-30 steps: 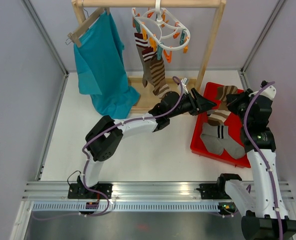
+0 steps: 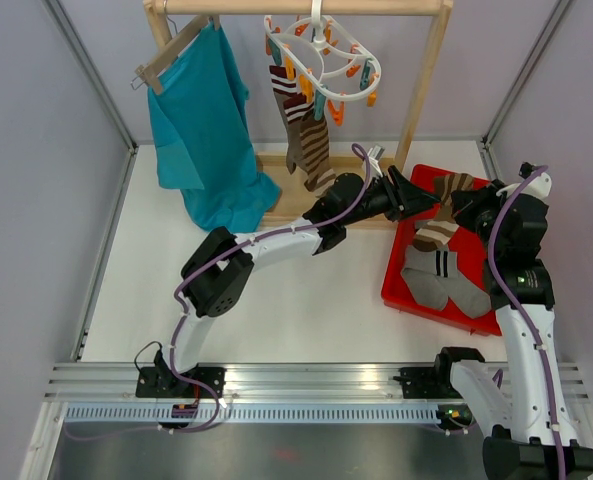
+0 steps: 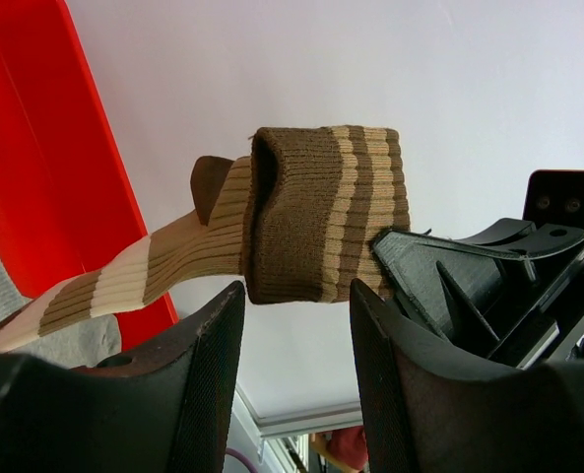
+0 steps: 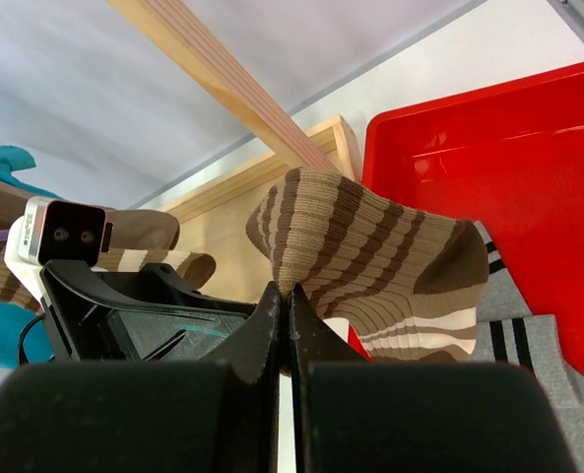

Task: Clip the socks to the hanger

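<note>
A brown-and-tan striped sock (image 2: 436,233) hangs over the red bin, pinched by its upper end in my right gripper (image 2: 460,208). In the right wrist view the sock (image 4: 370,258) spreads out beyond that gripper's shut fingers (image 4: 265,345). My left gripper (image 2: 434,200) is beside the sock from the left. Its fingers (image 3: 213,345) stand apart in the left wrist view, with the sock's folded end (image 3: 326,212) just past the tips, apparently not gripped. The white clip hanger (image 2: 326,72) hangs from the wooden frame, carrying two long striped socks (image 2: 308,140).
The red bin (image 2: 395,291) holds grey socks (image 2: 431,282) with dark bands. A turquoise cloth (image 2: 206,140) hangs on the frame's left side. The wooden post (image 2: 423,85) rises behind my left gripper. White table (image 2: 306,310) lies clear at front centre.
My left gripper has shifted right and slightly up, closer to the sock. The right arm has moved only slightly, still with the sock in its fingers.
</note>
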